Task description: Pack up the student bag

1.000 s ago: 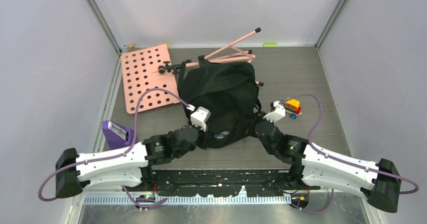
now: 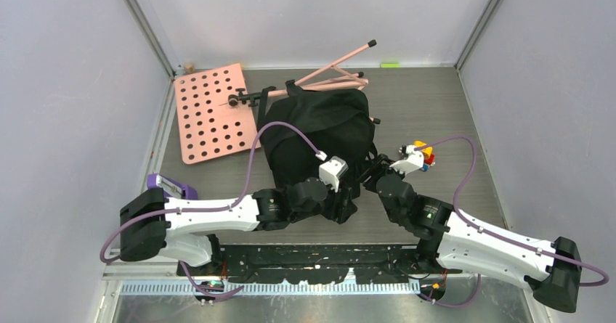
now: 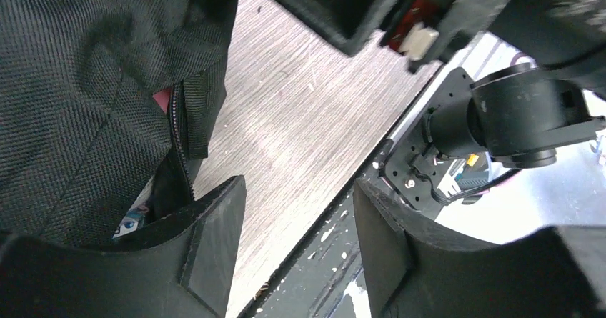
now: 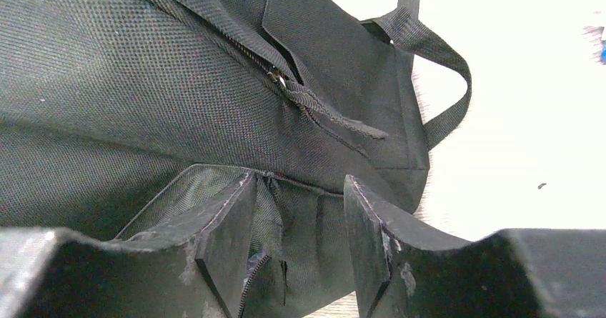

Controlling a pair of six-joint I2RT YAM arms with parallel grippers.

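A black bag [image 2: 319, 131] lies in the middle of the table, its near end partly hidden by both arms in the top view. Over its near edge stands my left gripper, open, with bare tabletop between its fingers; dark cloth and a zipper edge show to the left. Bits of something red and printed peek out from the bag's opening in that view. My right gripper is also open, at the bag's near right corner, where a folded seam of cloth sits between and beyond its fingers, apparently unheld.
A pink perforated board [image 2: 216, 112] lies at the back left, with pink folded legs [image 2: 334, 76] behind the bag. A purple box [image 2: 171, 187] stands left. A colourful toy [image 2: 425, 154] sits beside my right arm. Tabletop at back right is clear.
My left arm has moved right across the bag's near end, close to the right gripper, which has shifted slightly.
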